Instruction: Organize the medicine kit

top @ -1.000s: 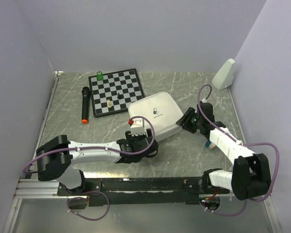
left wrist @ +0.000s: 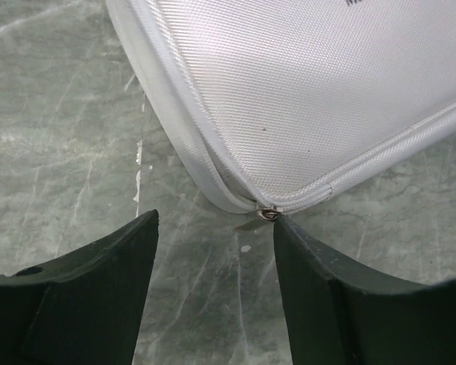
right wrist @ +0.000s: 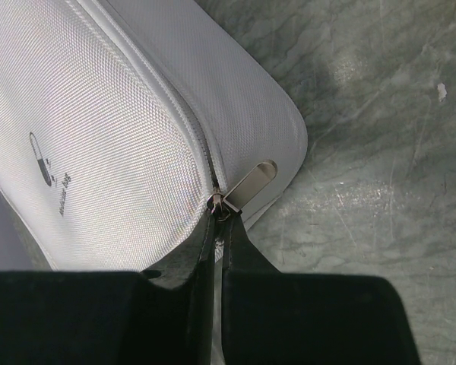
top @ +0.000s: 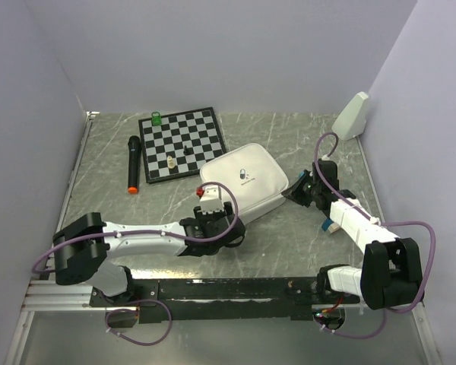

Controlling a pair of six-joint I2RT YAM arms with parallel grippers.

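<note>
The white fabric medicine kit (top: 243, 171) with a pill logo lies in the middle of the table. My right gripper (top: 287, 193) is at its front right corner, shut on the metal zipper pull (right wrist: 249, 182), as the right wrist view shows. My left gripper stands open at the front left corner of the kit, with a zipper end (left wrist: 269, 213) just beyond its right finger. In the top view the left arm covers that corner.
A chessboard (top: 182, 143) with small pieces and a green object is at the back left, a black microphone (top: 134, 160) beside it. A white device (top: 351, 117) stands at the back right. Blue objects lie partly under the right arm.
My right gripper has shifted slightly and closed at the kit's right corner since a second ago. The left arm has moved very slightly left.
</note>
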